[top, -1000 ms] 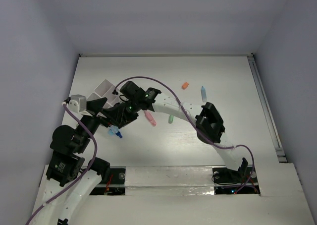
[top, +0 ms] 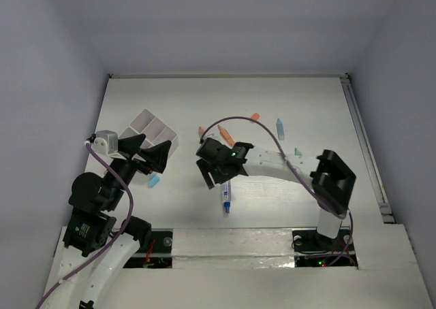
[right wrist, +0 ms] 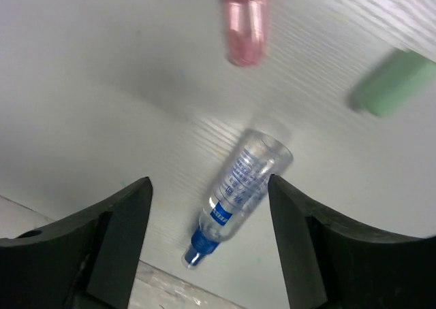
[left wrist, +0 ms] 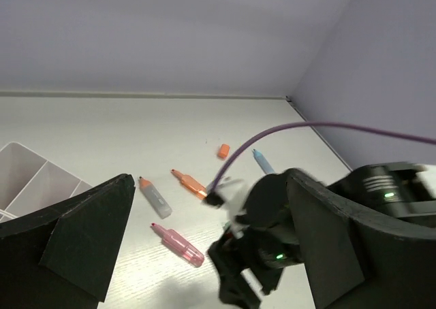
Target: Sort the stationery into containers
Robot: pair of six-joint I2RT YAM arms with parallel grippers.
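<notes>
A clear glue bottle with blue cap (right wrist: pixel 231 193) lies on the table below my right gripper, whose fingers are apart with nothing gripped. My left gripper hangs open beside the compartment organizer (top: pixel 161 136), nothing between its fingertips. A pink marker (left wrist: pixel 178 244), a grey marker (left wrist: pixel 155 199) and an orange marker (left wrist: pixel 191 184) lie mid-table. An orange eraser (top: pixel 255 117) and a light blue marker (top: pixel 280 129) lie toward the back right. A green item (right wrist: pixel 395 81) and a small blue item (top: pixel 153 180) also lie on the table.
The right arm spans the middle of the table, hiding some items in the top view. The table's right side is mostly clear. Walls stand at the back and sides, and a metal strip (top: pixel 231 248) runs along the front edge.
My right gripper has moved rightward and toward the front, away from the left gripper. The glue bottle has shifted rightward on the table. The left arm has stayed put.
</notes>
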